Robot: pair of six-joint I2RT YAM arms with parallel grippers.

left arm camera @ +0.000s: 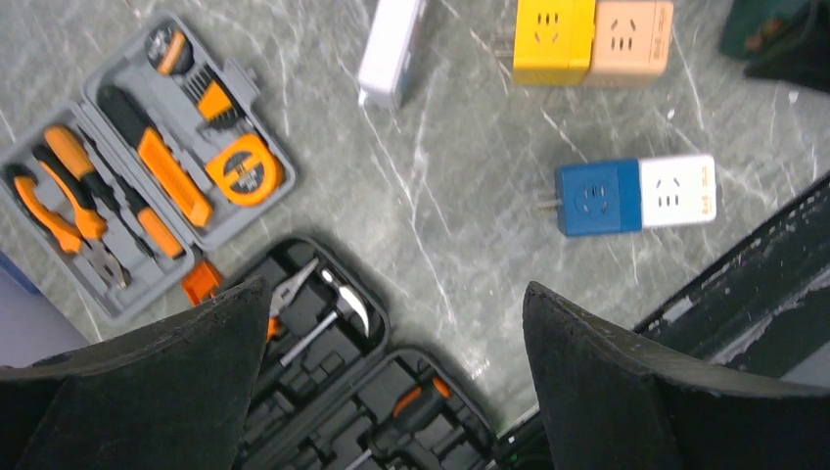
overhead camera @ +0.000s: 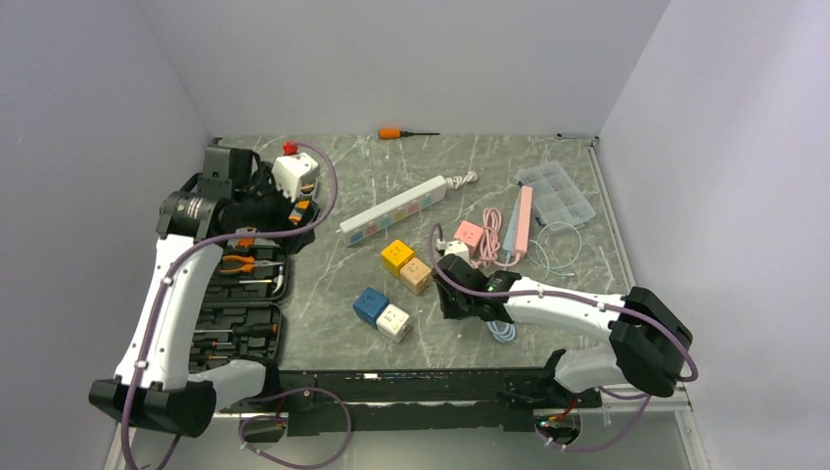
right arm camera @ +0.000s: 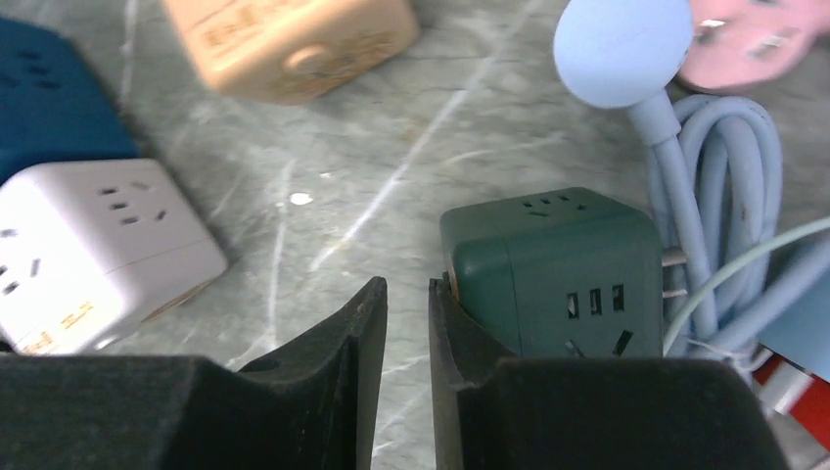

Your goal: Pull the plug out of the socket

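A green plug cube sits at right in the right wrist view, its metal prongs bare at the far side. My right gripper is beside it, with a narrow empty gap between its fingers; one finger overlaps the cube's edge, and contact is unclear. In the left wrist view, a yellow cube butts against a tan one, and a blue cube against a white one. The blue one's prongs stick out leftward. Over the tool cases my left gripper hangs wide open and empty.
A white power strip lies across the middle back. At right are a pink socket cube, coiled cables and a clear organizer. Tool cases line the left; the table between them and the cubes is free.
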